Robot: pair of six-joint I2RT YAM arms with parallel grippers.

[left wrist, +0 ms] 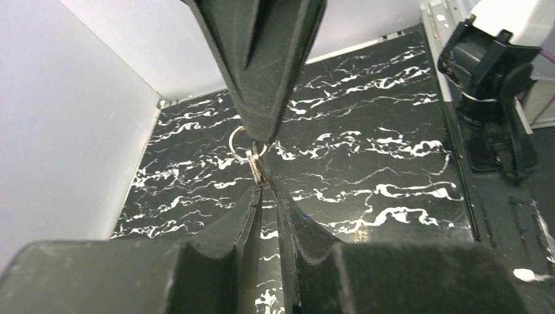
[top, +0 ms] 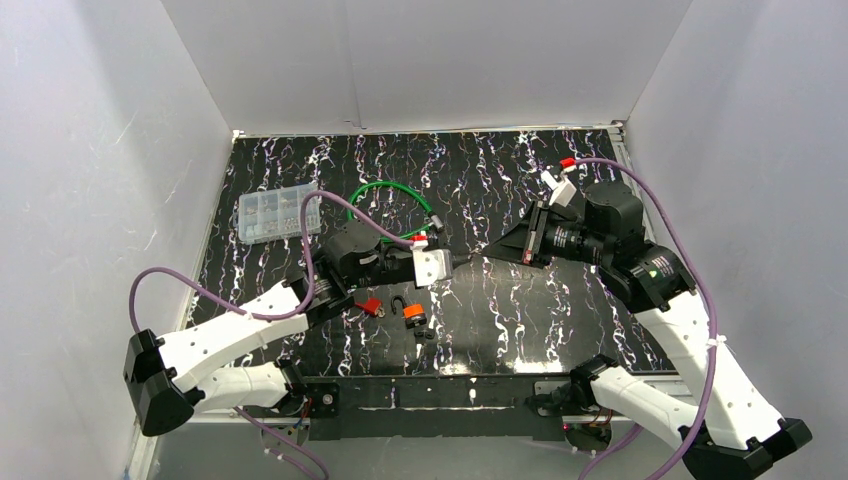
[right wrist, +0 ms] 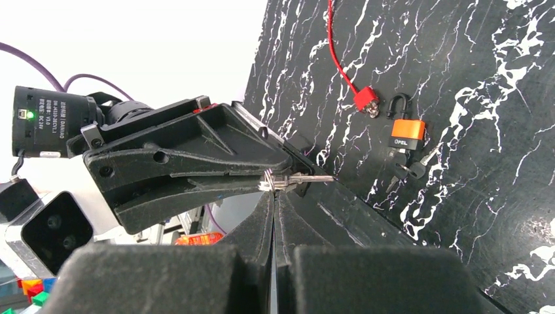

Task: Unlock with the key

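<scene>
A small silver key (right wrist: 311,178) with a thin ring (left wrist: 233,145) is at the place where my two grippers face each other above the table. My right gripper is closed to a thin slit, with the key at its fingertips. From the left, my left gripper points at it; its fingers are close together, and whether they touch the key is unclear. The padlock (right wrist: 407,134), orange and black with its shackle swung open, lies on the table with more keys (right wrist: 417,168) beside its lower end.
A red lock (right wrist: 366,99) on a red cable lies near the padlock. Behind the left arm are a clear compartment box (top: 275,213) and a green cable loop (top: 392,184). The right half of the black marbled table (top: 540,320) is clear.
</scene>
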